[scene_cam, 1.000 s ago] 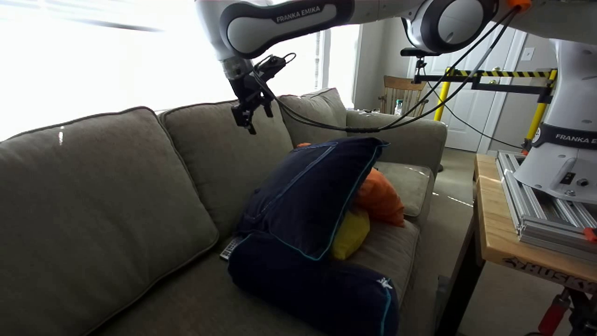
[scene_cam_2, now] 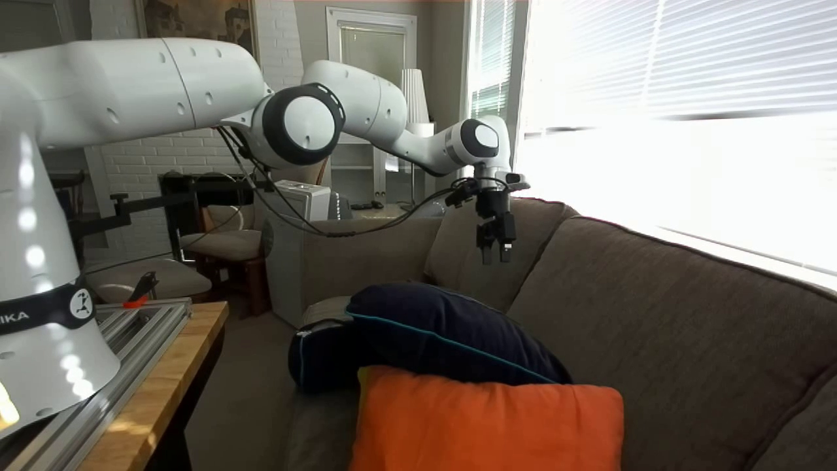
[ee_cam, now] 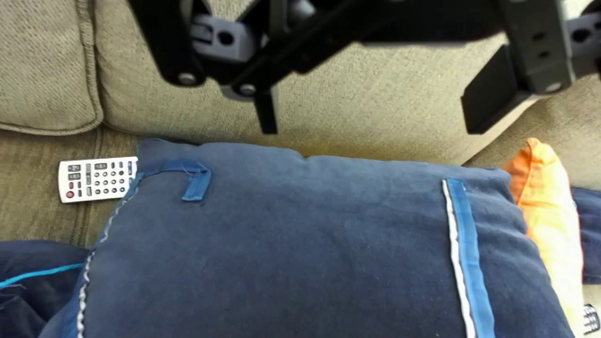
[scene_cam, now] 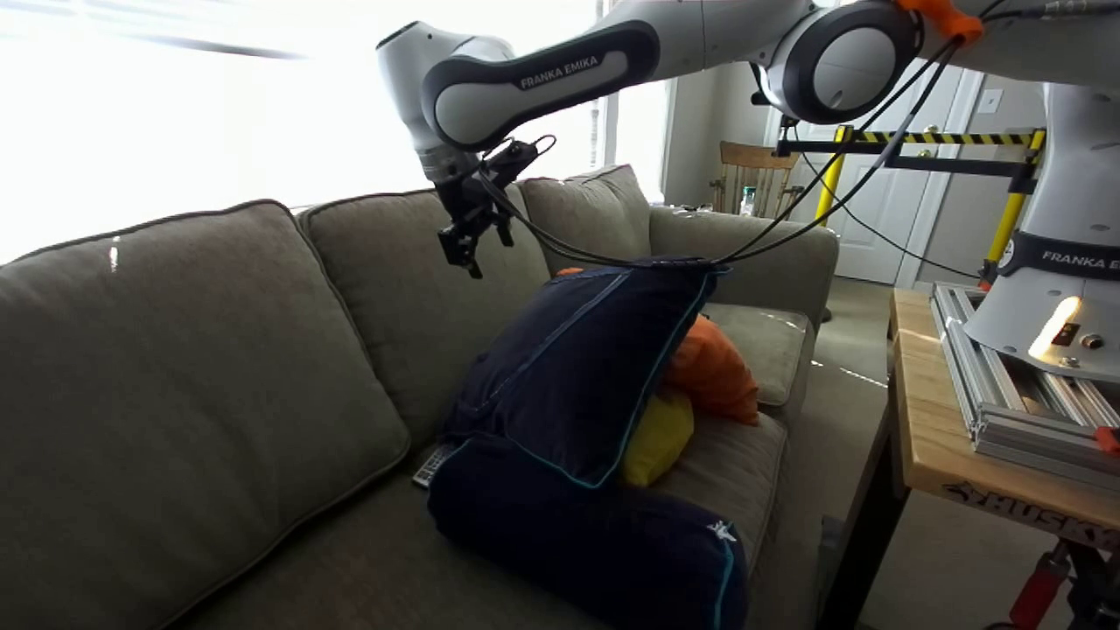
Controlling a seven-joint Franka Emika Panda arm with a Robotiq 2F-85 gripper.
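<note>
My gripper is open, with nothing between its fingers. In exterior view 1 the gripper [scene_cam: 478,257] hangs in front of the sofa's back cushions, above a large navy pillow [scene_cam: 588,367]. The pillow leans across other cushions, among them an orange pillow [scene_cam_2: 494,424] and a yellow one [scene_cam: 659,436]. A navy bolster [scene_cam: 588,535] lies at its near end. In the wrist view a white remote [ee_cam: 98,179] rests on the seat, one end under the navy pillow's edge. Part of a second remote [ee_cam: 590,319] shows past the orange pillow at the right edge.
The grey sofa's back cushions [scene_cam: 168,388] rise close behind the gripper. The robot's base stands on a wooden bench [scene_cam: 945,420] in front of the sofa. Seat space at the near left in exterior view 1 is clear. Cables [scene_cam: 829,220] droop from the arm near the pillow's top.
The arm and its open gripper have come down a little toward the navy pillow, and the cables hang lower. Pillows and remote have stayed where they were.
</note>
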